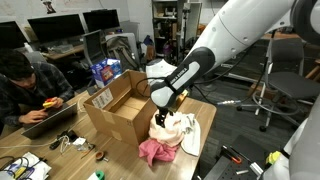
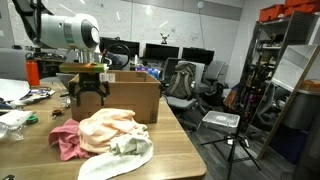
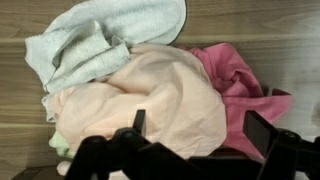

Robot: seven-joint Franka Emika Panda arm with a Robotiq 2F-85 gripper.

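A peach cloth point(image 3: 165, 95) lies crumpled on the wooden table, between a white cloth point(image 3: 105, 35) and a dark pink cloth point(image 3: 235, 90). In exterior view 2 the peach cloth point(image 2: 112, 128) sits beside the box, with the white cloth point(image 2: 118, 160) in front and the pink cloth point(image 2: 68, 138) to its left. Over the pile, my gripper points down and stands open, with its fingers point(image 3: 138, 122) wide apart. Nothing is held between them. Exterior view 2 shows the gripper point(image 2: 90, 96) above the cloths, in front of the box.
A large open cardboard box point(image 1: 124, 105) stands right behind the cloths. Cables and small items point(image 1: 80, 143) lie on the table's left part. A person point(image 1: 35, 85) sits at the far left with a laptop. The table's front right part point(image 2: 178, 150) is clear.
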